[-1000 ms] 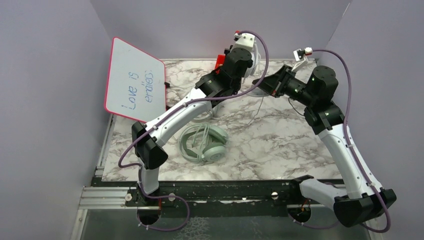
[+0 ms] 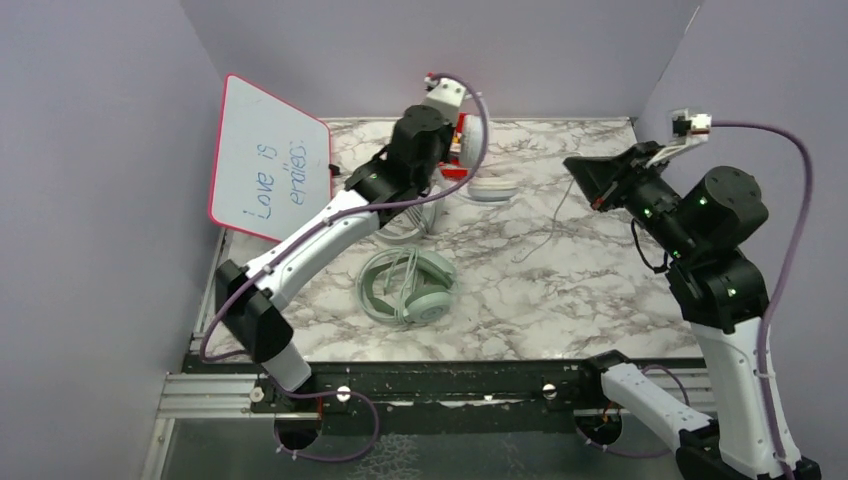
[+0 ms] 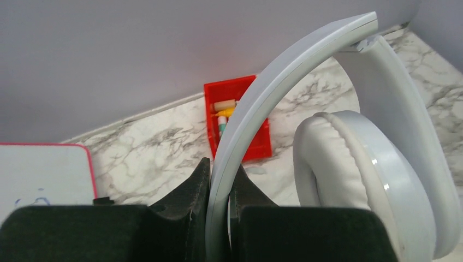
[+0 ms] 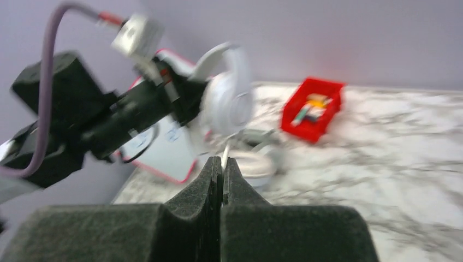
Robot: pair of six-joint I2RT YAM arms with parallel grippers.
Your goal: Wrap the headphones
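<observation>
White headphones hang in the air, with my left gripper shut on their headband. One white earcup shows beside that gripper in the top view, where its fingertips are hidden. On the right, my right gripper is shut with the thin pale cable between its fingers. The cable's loose end trails below the right gripper in the top view. Green headphones with a coiled cable lie at the front of the table. A greyish pair lies behind them, partly covered by the left arm.
A red box holding small items stands at the back. The whiteboard with writing leans at the left. Marble tabletop is clear across the right half.
The left gripper has moved left with the white headphones. My right gripper has drawn away to the right, and the cable's hanging end has shifted right with it.
</observation>
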